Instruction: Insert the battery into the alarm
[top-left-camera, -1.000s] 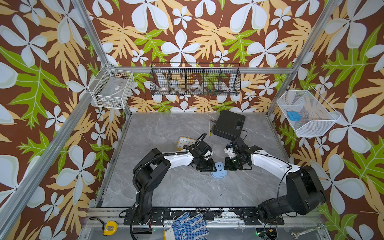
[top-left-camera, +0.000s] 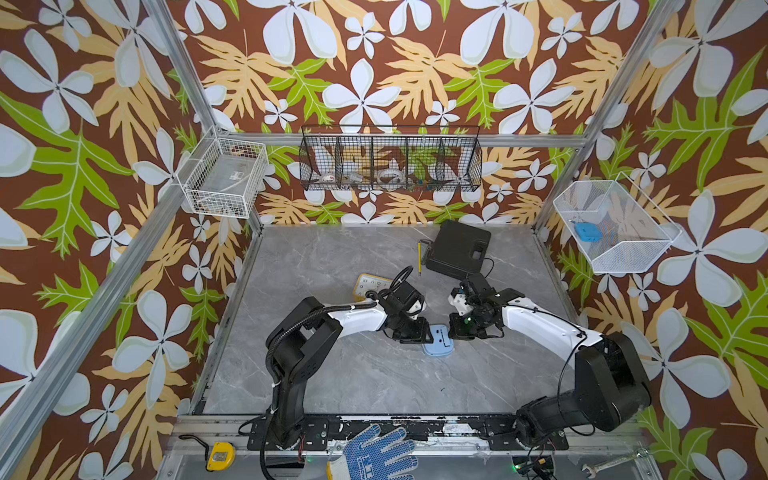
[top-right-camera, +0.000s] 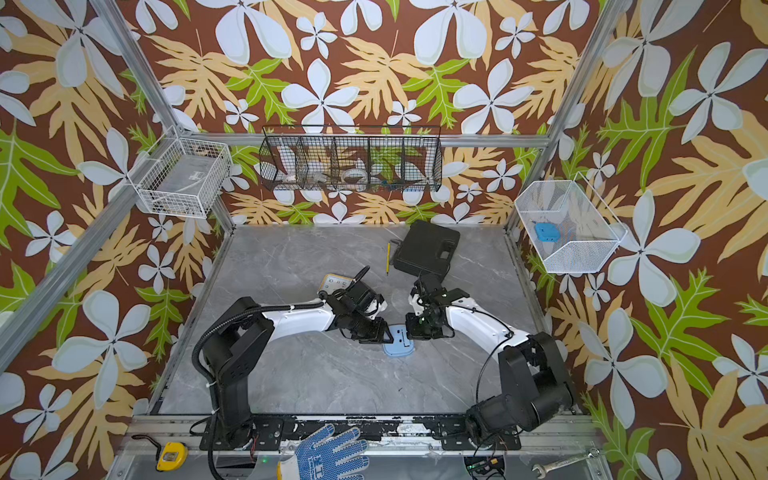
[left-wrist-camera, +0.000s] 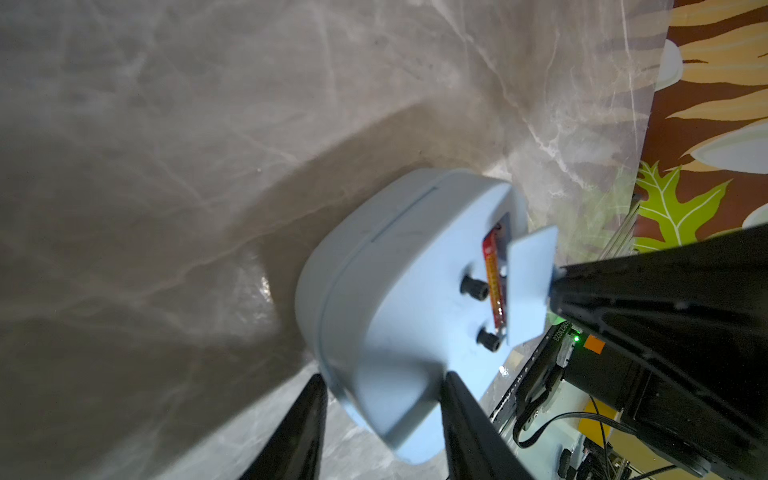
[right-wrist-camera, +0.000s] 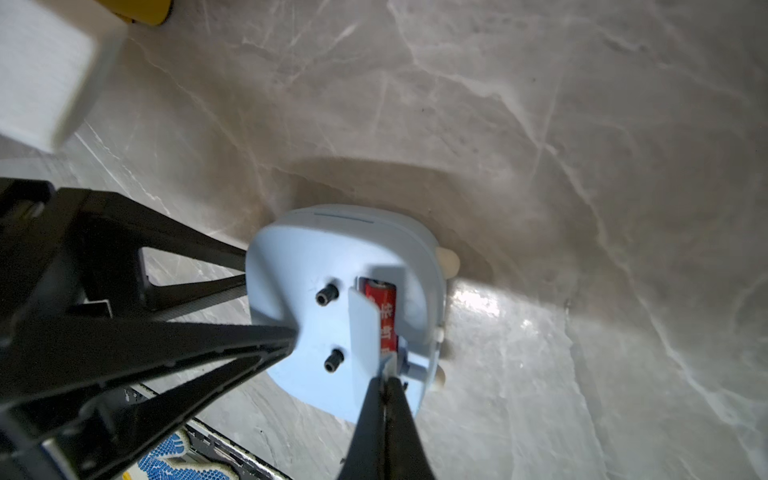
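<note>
The light blue alarm (top-left-camera: 439, 345) lies on the table between my grippers, also clear in the right wrist view (right-wrist-camera: 296, 264). Its compartment holds a red battery (right-wrist-camera: 384, 320), with the light blue cover flap (right-wrist-camera: 361, 328) standing up beside it. My left gripper is part open around the alarm's rounded body, its fingertips at the casing; whether it grips firmly is unclear. My right gripper is shut at the edge of the flap, with nothing clearly between its fingertips.
A black case (top-left-camera: 456, 248) and a yellow pencil (top-left-camera: 419, 257) lie behind. A yellow-edged object (top-left-camera: 369, 284) sits behind the left arm. Wire baskets hang on the back and side rails. The front of the table is mostly clear.
</note>
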